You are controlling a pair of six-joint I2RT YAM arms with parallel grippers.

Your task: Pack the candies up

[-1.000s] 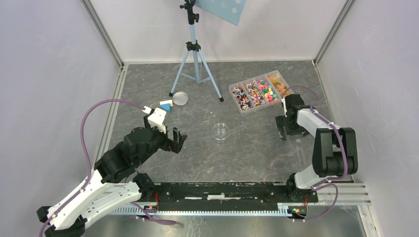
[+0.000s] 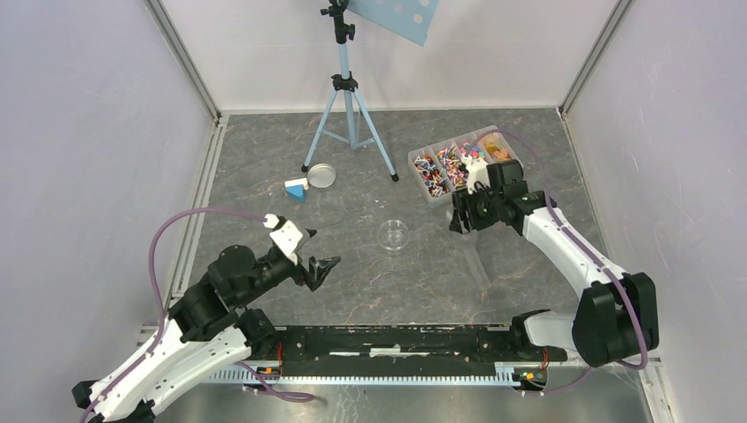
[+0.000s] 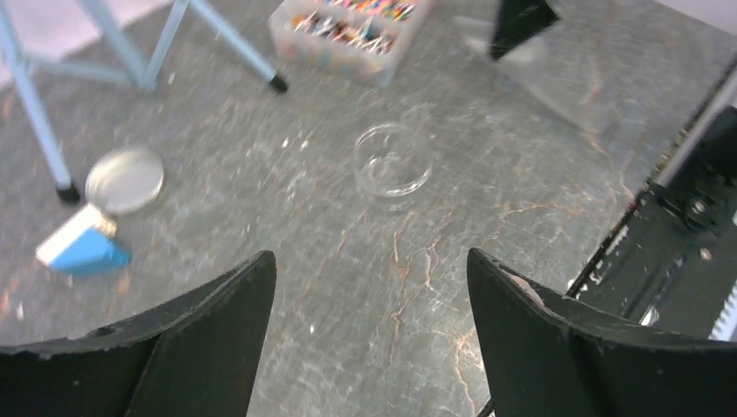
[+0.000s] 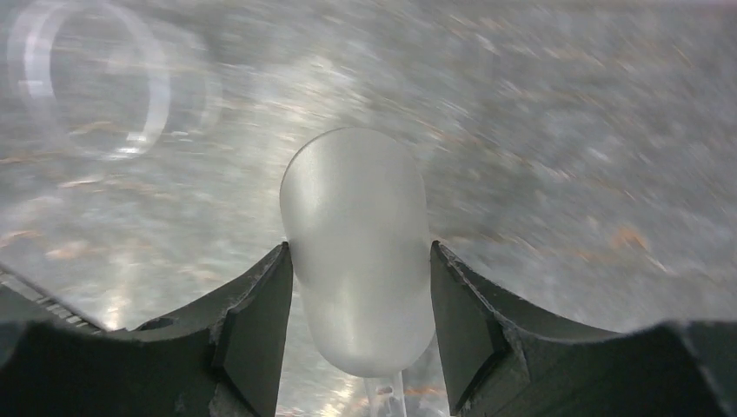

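A compartment box of candies stands at the back right. An empty clear round container sits mid-table. A silver lid lies left of it. My right gripper is shut on a frosted plastic utensil, whose translucent length extends toward the front in the top view. My left gripper is open above the left table, nothing between its fingers.
A light-blue tripod stands at the back. A blue-and-white block lies by its left foot. A black rail runs along the front edge. The middle and front table are mostly bare.
My right arm has lifted and moved left toward the middle, carrying the utensil. My left gripper has moved slightly right and down in the top view.
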